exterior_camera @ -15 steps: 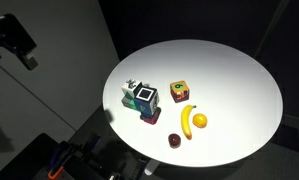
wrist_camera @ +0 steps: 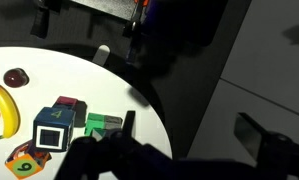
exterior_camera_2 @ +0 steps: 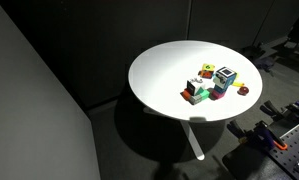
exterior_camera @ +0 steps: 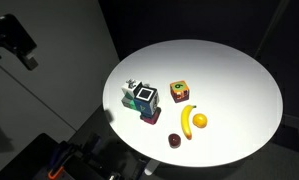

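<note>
My gripper is open in the wrist view, its dark fingers far apart with only floor and table edge between them. In exterior view 1 the gripper (exterior_camera: 11, 58) hangs at the upper left, off the table and away from every object. On the round white table stands a dark blue cube (exterior_camera: 146, 98) with a white square, with a dark red piece (exterior_camera: 151, 118) by its base. Close beside it is a green, white and dark block group (exterior_camera: 129, 93). An orange-yellow patterned box (exterior_camera: 179, 91), a banana (exterior_camera: 186, 122), an orange (exterior_camera: 200, 120) and a dark red round fruit (exterior_camera: 174, 141) lie nearby.
The white table (exterior_camera: 239, 90) is bare on its right and far sides. In exterior view 2 its left part (exterior_camera_2: 154, 75) is also clear. Cables and dark base parts (exterior_camera_2: 259, 135) are near the table's edge. A pale wall (wrist_camera: 254, 80) rises beyond the floor.
</note>
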